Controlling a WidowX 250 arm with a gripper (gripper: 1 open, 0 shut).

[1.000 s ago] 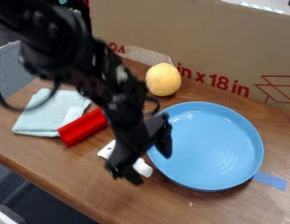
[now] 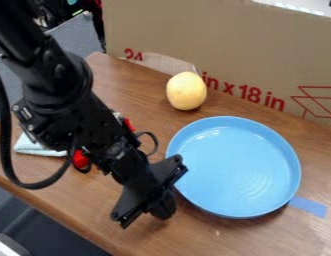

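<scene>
My gripper [image 2: 144, 208] is low over the wooden table at the front left of the blue plate [image 2: 235, 168], its fingers shut; I cannot see anything held between them. The white object that lay there is hidden behind the gripper. A red object [image 2: 81, 160] shows partly behind the arm, and a pale cloth [image 2: 32, 148] lies at the left, mostly covered by the arm.
A yellow round object [image 2: 187, 91] stands behind the plate, in front of a cardboard panel [image 2: 241, 50]. Bare table [image 2: 195, 240] shows at the front and right, with blue tape [image 2: 309, 207] beside the plate. The table's front edge runs along the lower left.
The arm has moved left and toward the front, away from the plate's rim, and now covers more of the cloth, the red object and the white object.
</scene>
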